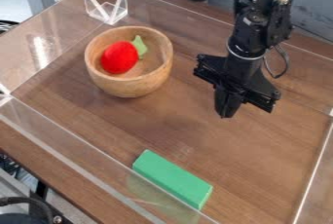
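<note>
My black gripper (227, 105) hangs over the middle right of the wooden table, shut, with nothing visible between its fingers. To its left sits a wooden bowl (136, 80) holding a red round object (119, 59) and a small green piece (139, 45). A green block (172, 179) lies at the front of the table, below and left of the gripper.
Clear plastic walls edge the table (130, 130), with a clear piece (105, 7) at the back left corner. The middle and right of the tabletop are bare.
</note>
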